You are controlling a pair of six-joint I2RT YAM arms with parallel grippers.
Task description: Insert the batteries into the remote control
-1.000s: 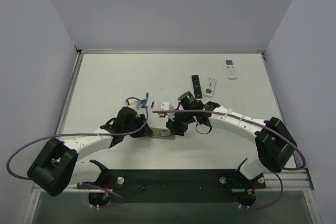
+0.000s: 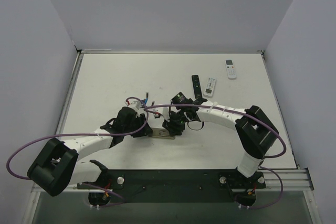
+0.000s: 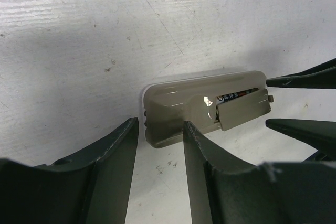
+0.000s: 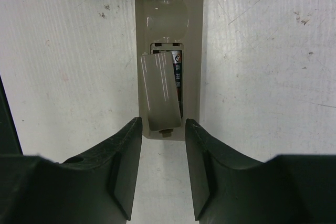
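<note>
A grey remote control (image 2: 161, 134) lies back up at the table's front middle. Its battery cover (image 4: 160, 92) sits askew over the compartment, where part of a battery (image 4: 177, 72) shows. My left gripper is at the remote's left end, fingers part open. My right gripper is at the cover end, fingers parted either side of the cover's tab; in the left wrist view its fingers straddle that end. Whether either touches the remote is unclear.
Behind the arms lie small loose items, one blue. A black remote (image 2: 196, 86) and white remotes (image 2: 210, 87) (image 2: 230, 69) lie at the back right. The back left is clear.
My right arm has moved left toward the remote's cover end. The left arm looks unchanged.
</note>
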